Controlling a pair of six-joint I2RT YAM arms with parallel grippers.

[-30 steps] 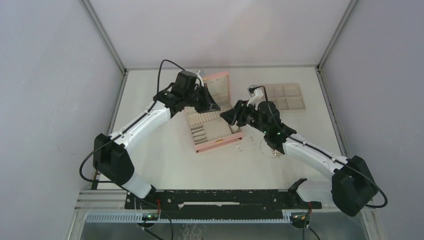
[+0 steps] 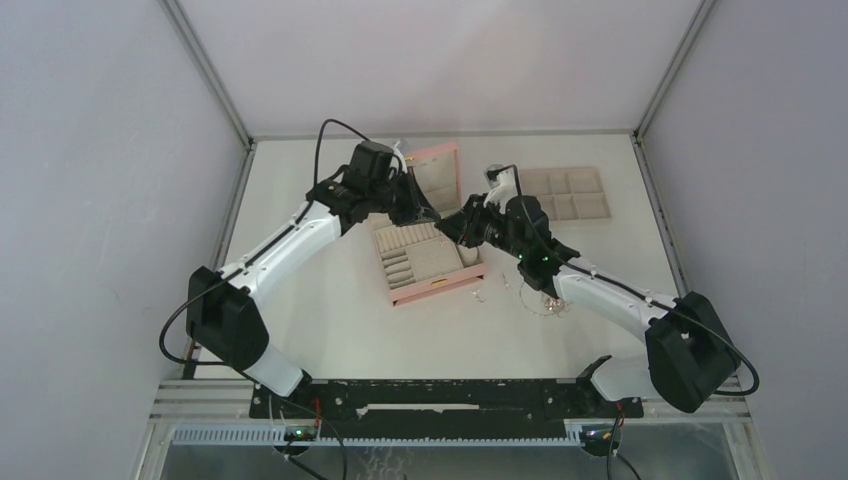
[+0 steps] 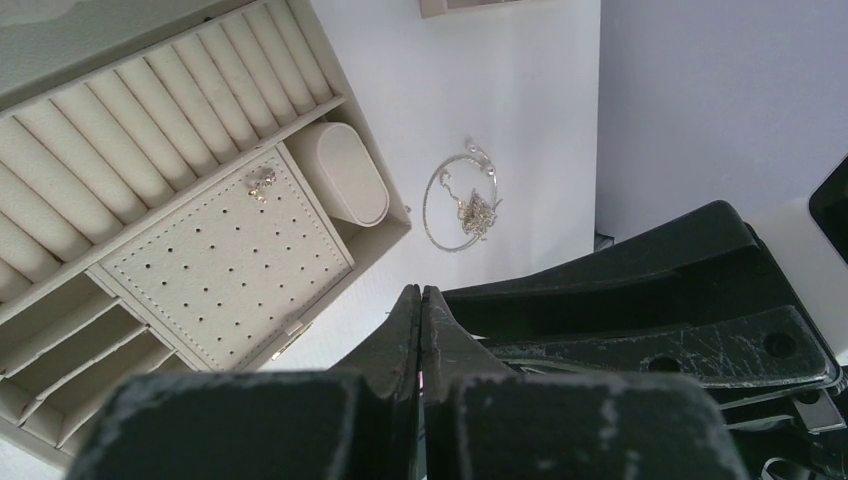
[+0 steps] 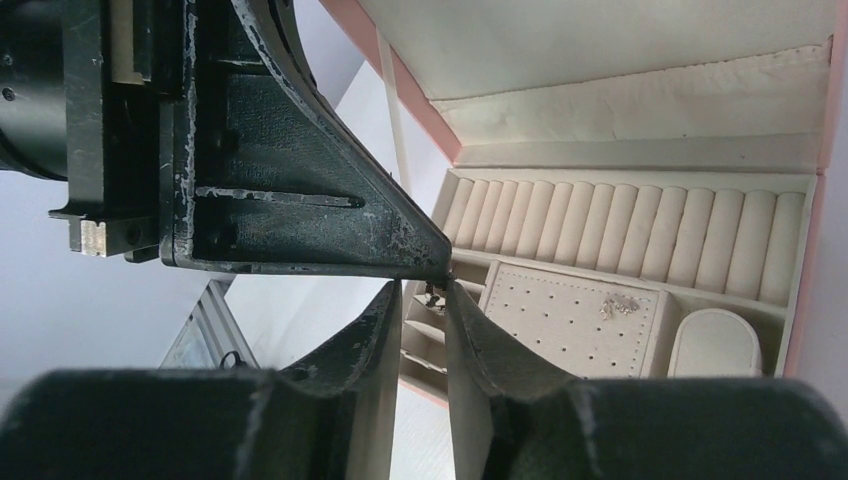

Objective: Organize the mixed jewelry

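Note:
The pink jewelry box (image 2: 437,287) stands open in the top view, its lid (image 2: 436,172) raised at the back. Above it my left gripper (image 2: 434,214) is shut. A small shiny jewelry piece (image 4: 434,298) shows at its tip in the right wrist view. My right gripper is part open, one finger on either side of that piece. On the perforated pad (image 3: 235,260) lies a small cluster of jewelry (image 3: 262,184). A bracelet (image 3: 427,205) with a tangled chain (image 3: 478,213) rests on the table right of the box.
Small earrings (image 2: 478,296) lie before the box. A beige compartment tray (image 2: 580,194) stands at the back right. Ring rolls (image 3: 130,135) and an oval holder (image 3: 350,180) fill part of the box. The table's left and front are clear.
The right arm has moved left and slightly up in the top view, bringing its gripper to the left gripper's tip, and its fingers have drawn closer together. The left arm has stayed still.

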